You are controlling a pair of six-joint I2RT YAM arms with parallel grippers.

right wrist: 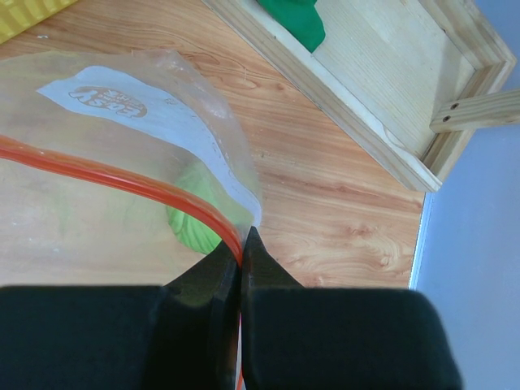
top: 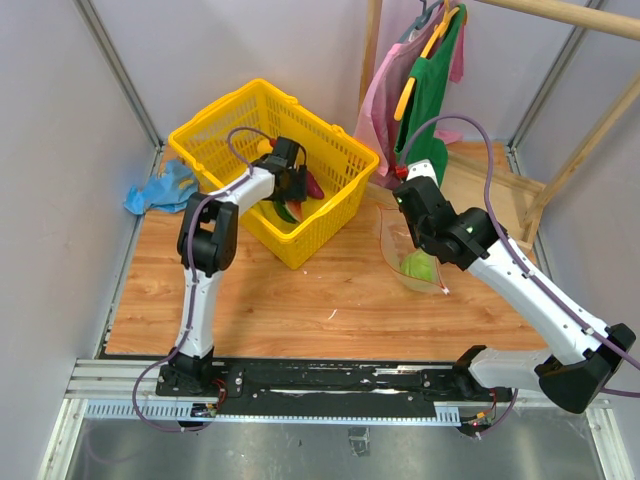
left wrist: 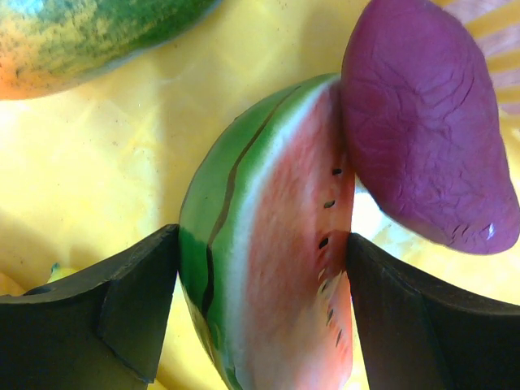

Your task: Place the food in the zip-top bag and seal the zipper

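Observation:
In the left wrist view a toy watermelon slice (left wrist: 280,236), green rind and red flesh, sits between the fingers of my left gripper, which press against both sides. The gripper is down inside the yellow basket (top: 312,238). A purple toy vegetable (left wrist: 422,122) leans on the slice's upper right, and a green-orange toy (left wrist: 97,41) lies upper left. My right gripper is shut on the orange-red zip edge (right wrist: 162,188) of the clear bag (right wrist: 236,138). Inside the bag rests a green, cabbage-like toy (top: 418,265).
Pink and green clothes (top: 430,95) hang from a wooden rack (top: 545,195) behind the bag. A blue cloth (top: 162,188) lies left of the basket. The wooden table (top: 270,310) is clear in front of the basket.

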